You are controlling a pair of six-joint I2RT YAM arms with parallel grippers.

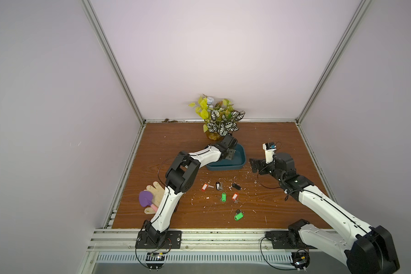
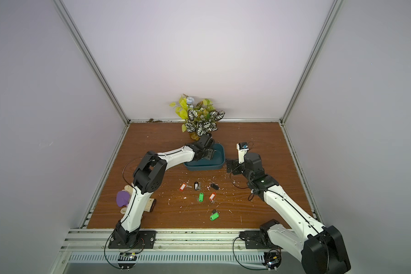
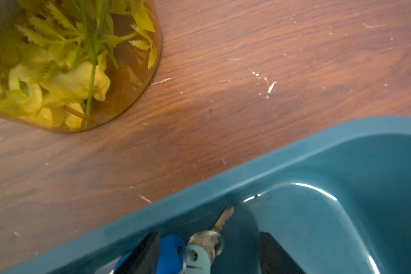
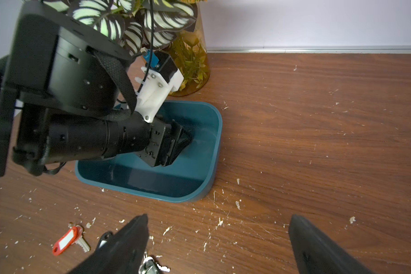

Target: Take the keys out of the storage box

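Observation:
Inside the teal storage box (image 3: 301,214) lie a key with a ring (image 3: 209,238), its pale green tag (image 3: 199,261), and a blue tag (image 3: 171,252), all near one long wall. My left gripper is part open over them. Its fingers (image 3: 146,256) stand on either side of the key, and the blue tag is partly hidden by one finger. Whether the fingers touch anything cannot be told. My right gripper is open and empty, to the right of the box (image 1: 236,160).
Several keys lie on the table in front of the box, among them a red-tagged key (image 4: 68,239), a black key (image 1: 236,186) and a green tag (image 1: 238,216). A vase of leaves (image 1: 214,135) stands close behind. Gloves (image 1: 156,195) lie left. Table right of the box is clear.

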